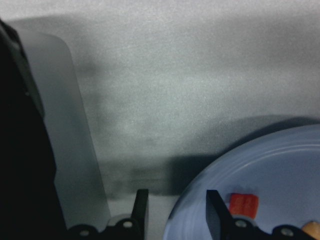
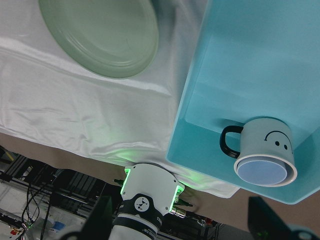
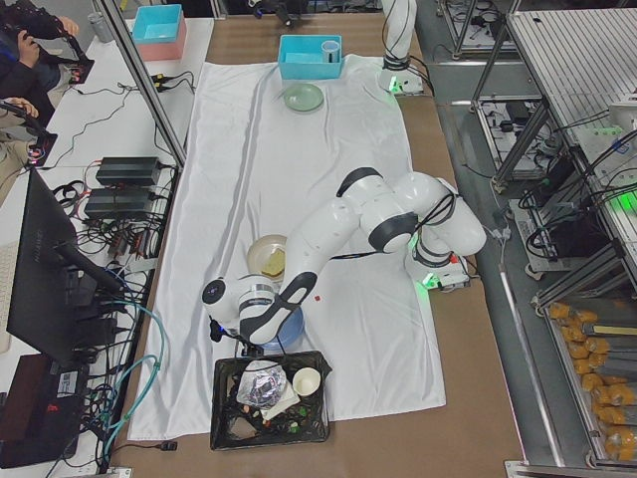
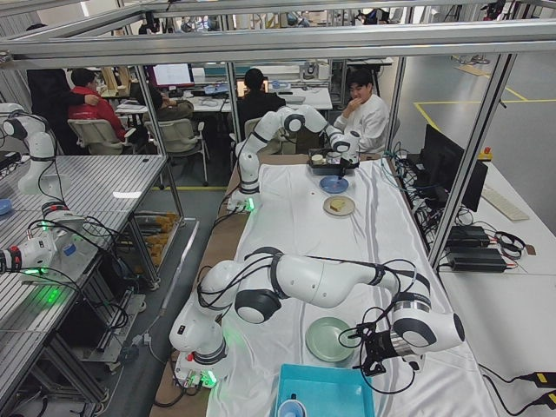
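Note:
My left gripper stands open at the rim of a blue plate (image 1: pixel 270 175), which holds a red piece (image 1: pixel 243 204) and a tan piece at the image edge; the plate's rim shows between its fingers. My right gripper is open above a blue tray (image 2: pixel 255 60). In that tray lies a smiley mug (image 2: pixel 267 135) with a light blue cup inside it. A green plate (image 2: pixel 100 30) is beside the tray.
A beige plate (image 4: pixel 339 206) with a yellow item lies next to the blue plate. A black bin (image 3: pixel 269 418) with foil and a white cup stands at one end. Mid-table cloth is clear.

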